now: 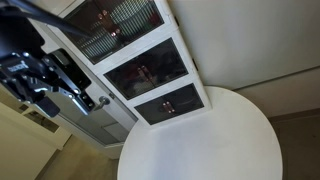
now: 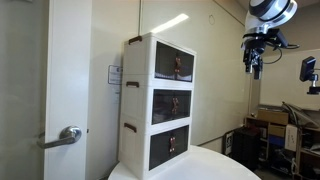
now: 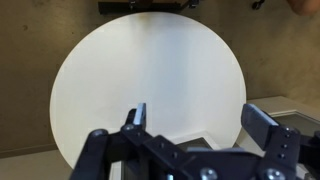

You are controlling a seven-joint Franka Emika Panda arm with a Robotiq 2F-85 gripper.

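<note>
A white stacked cabinet (image 2: pixel 138 78) with three dark see-through front panels and brown handles stands on a round white table (image 1: pixel 215 145). All its fronts look closed. Behind the top panel (image 1: pixel 128 20), something striped shows faintly. My gripper (image 2: pixel 253 70) hangs in the air, well to the right of the cabinet and above table height in exterior view 2. In the wrist view, the gripper is open, its fingers wide apart, with nothing between them and the bare tabletop below. The cabinet's edge (image 3: pixel 213 136) is partly hidden behind the gripper there.
Most of the tabletop (image 3: pixel 150 75) is empty. A door with a metal handle (image 2: pixel 69 135) stands left of the cabinet, and a pale wall (image 1: pixel 250 45) rises behind the table. Shelves with boxes (image 2: pixel 275 118) are at the far right.
</note>
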